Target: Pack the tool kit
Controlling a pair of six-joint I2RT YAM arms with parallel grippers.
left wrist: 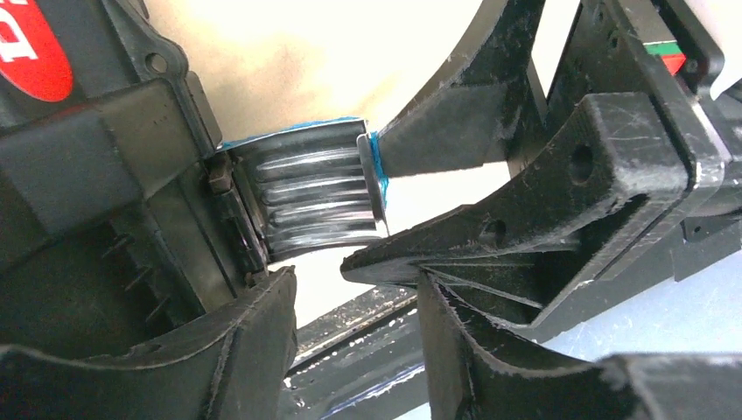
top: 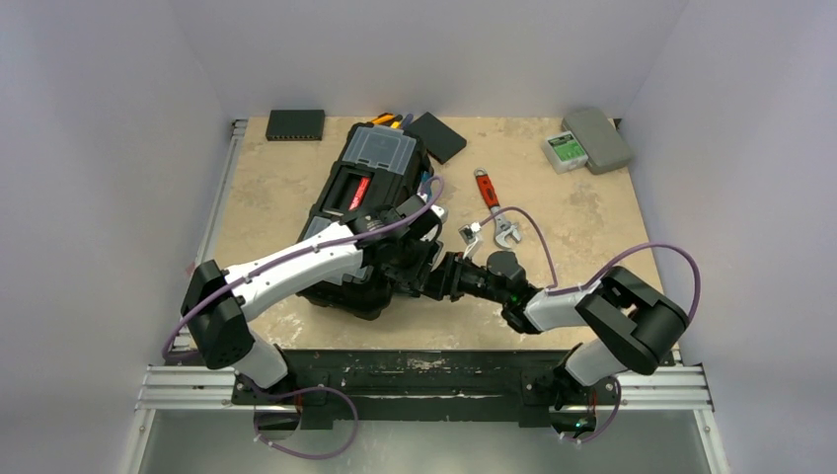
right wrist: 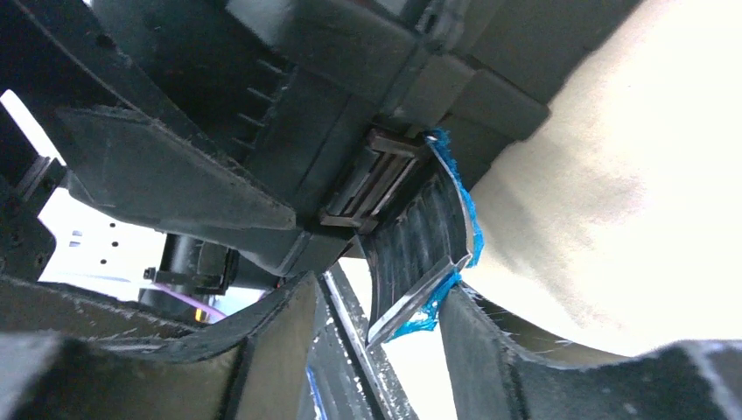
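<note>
The black toolbox (top: pixel 345 188) lies closed and slanted left of centre, a red label on its lid. From its side a black ribbed latch (left wrist: pixel 315 188) with blue edges sticks outward. My left gripper stands part open just off the latch's front end, its fingers apart with nothing between them. Across from it, my right gripper is also part open. In the right wrist view the latch's outer end (right wrist: pixel 420 297) reaches toward the gap between the right fingers; whether they touch it cannot be told. Both grippers crowd together beside the box in the top view.
A red-handled adjustable wrench (top: pixel 491 197) lies right of the box. Behind stand a black flat box (top: pixel 295 125), a dark tilted case (top: pixel 437 137), a green-labelled box (top: pixel 566 148) and a grey case (top: pixel 598 140). The right side of the table is clear except for the wrench, the green-labelled box and the grey case.
</note>
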